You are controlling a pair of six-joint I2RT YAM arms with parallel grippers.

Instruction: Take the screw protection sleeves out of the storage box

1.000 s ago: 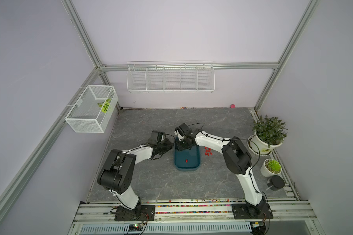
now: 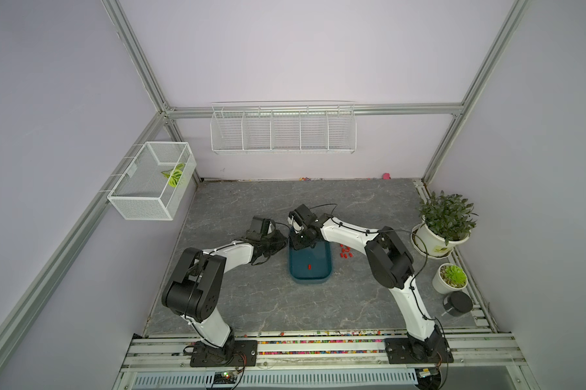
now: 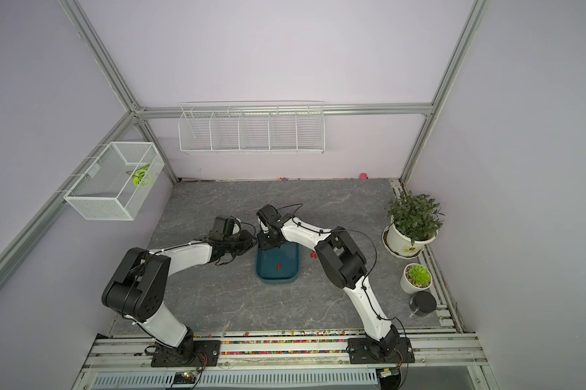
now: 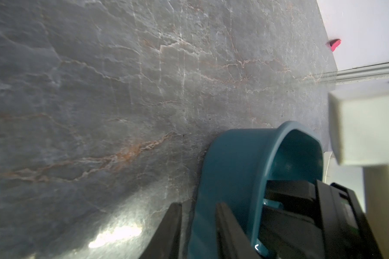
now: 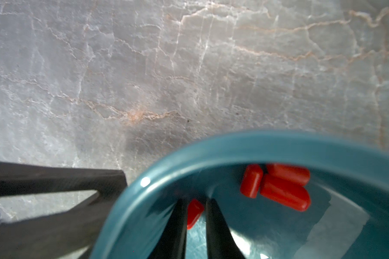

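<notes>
The dark teal storage box (image 2: 310, 281) stands on the grey table. My right gripper reaches down inside it, fingers part open. A red sleeve (image 5: 193, 215) shows between its fingertips; whether they touch it cannot be told. Three more red sleeves (image 5: 285, 193) lie together against the box wall in the right wrist view, and a single sleeve (image 2: 309, 267) lies near the front of the box floor. My left gripper is part open at the outer left wall of the box, with no sleeve between its fingers.
Several red sleeves (image 2: 346, 252) lie loose on the table right of the box. Two potted plants (image 2: 446, 217) and a dark mug (image 2: 458, 303) stand at the right edge. The table in front of the box is clear.
The right arm has shifted slightly to the left inside the box. The left arm shows no clear movement, and the loose sleeves lie as before.
</notes>
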